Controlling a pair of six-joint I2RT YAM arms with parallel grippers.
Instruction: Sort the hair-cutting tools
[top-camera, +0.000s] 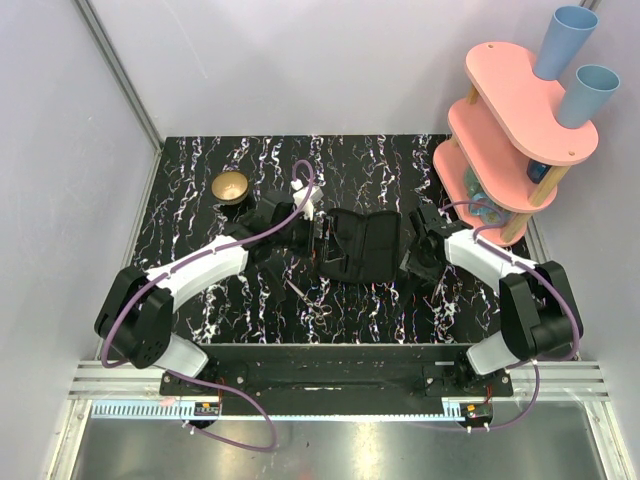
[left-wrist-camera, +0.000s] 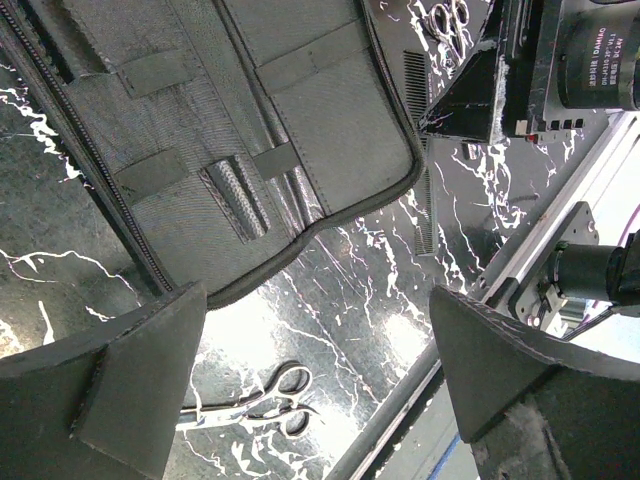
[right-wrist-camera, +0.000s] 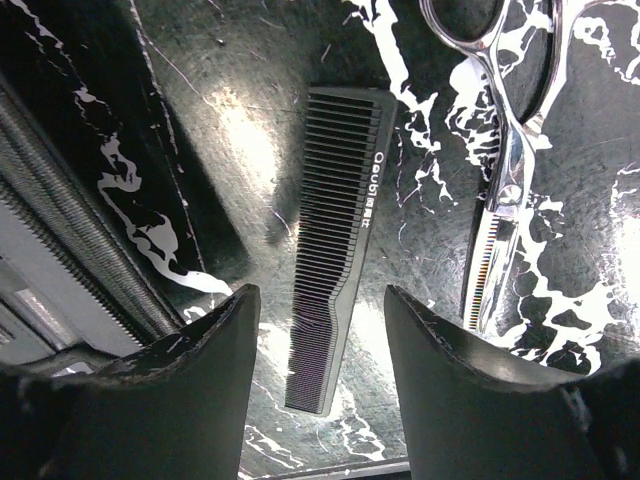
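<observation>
A black zip case (top-camera: 365, 246) lies open mid-table; in the left wrist view its panel (left-wrist-camera: 330, 120) shows straps and a ridged piece in a pocket (left-wrist-camera: 240, 195). Over the case's left side, my left gripper is open and empty. Scissors (left-wrist-camera: 270, 405) rest on the table in front of the case. Right of it, a black comb (right-wrist-camera: 335, 230) lies flat, with thinning scissors (right-wrist-camera: 510, 185) farther right. My right gripper hangs open above the comb, whose lower half shows between the fingers without visible contact.
A pink tiered shelf (top-camera: 530, 100) with blue cups (top-camera: 588, 95) stands at the back right. The brass bowl (top-camera: 230, 186) sits at the back left. Dark flat pieces (top-camera: 272, 280) lie beneath the left arm. Clear table shows behind the case.
</observation>
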